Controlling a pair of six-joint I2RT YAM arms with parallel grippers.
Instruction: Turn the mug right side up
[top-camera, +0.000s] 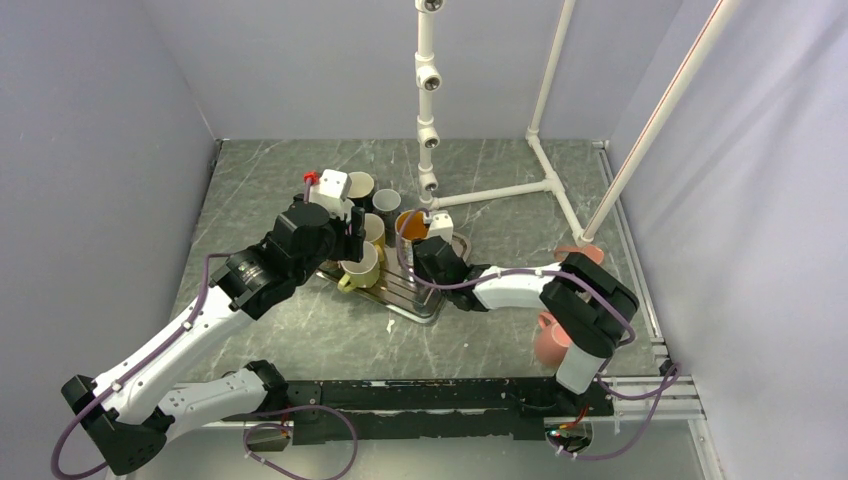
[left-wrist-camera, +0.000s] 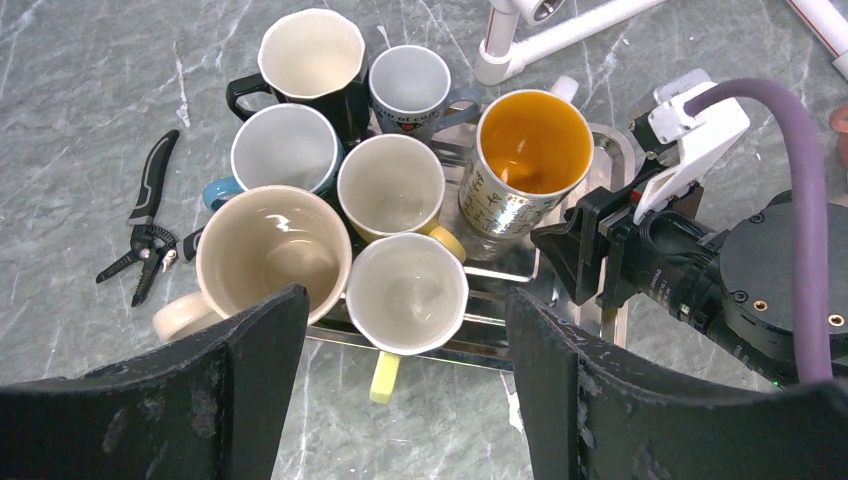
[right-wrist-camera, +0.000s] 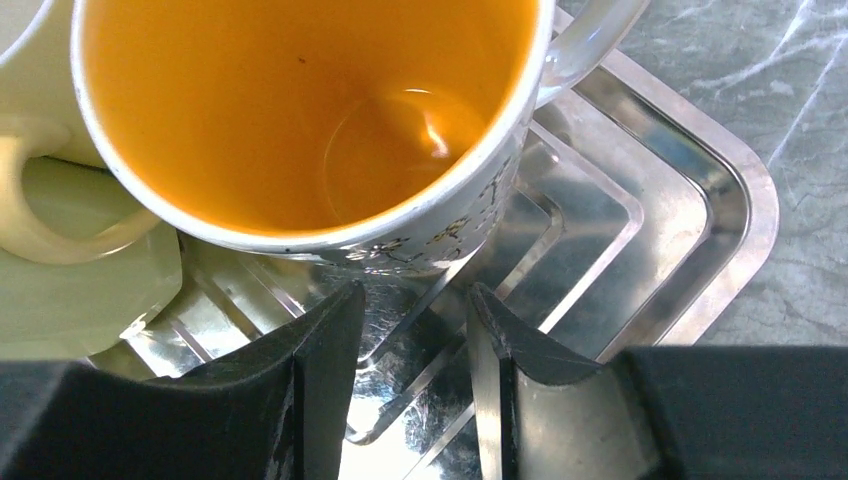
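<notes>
A white patterned mug with orange inside (left-wrist-camera: 520, 180) (right-wrist-camera: 300, 120) stands upright at the right end of the metal tray (left-wrist-camera: 612, 150), among several other upright mugs. My right gripper is just beside that mug's near side, part open, with only tray between its fingertips. In the left wrist view it shows at the mug's right. My left gripper hangs over the tray's left side, fingers apart, above a pale mug with a yellow-green handle (left-wrist-camera: 405, 295); I see nothing held.
Pruning shears (left-wrist-camera: 145, 220) lie left of the tray. White pipes (top-camera: 490, 195) run behind it and along the right. Pink mugs (top-camera: 550, 343) sit at the right, partly hidden by the right arm. The front table area is clear.
</notes>
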